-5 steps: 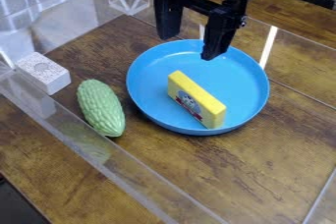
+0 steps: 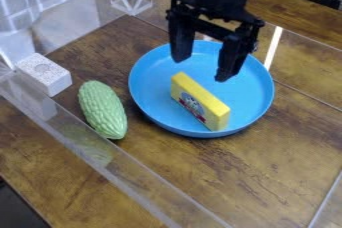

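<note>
My black gripper (image 2: pixel 201 47) hangs over the back half of a blue plate (image 2: pixel 151 85), its two dark fingers spread apart, with nothing visible between them. A yellow box (image 2: pixel 201 102) with a printed label lies on the plate, below and in front of the gripper and apart from it.
A green bumpy vegetable (image 2: pixel 103 110) lies left of the plate, and a white block (image 2: pixel 42 72) sits farther left. Transparent walls cross the left side and lower left. The wooden table (image 2: pixel 261 172) is clear at the front right.
The gripper has moved down in the view, toward the yellow box. The box, plate, vegetable and white block have stayed where they were.
</note>
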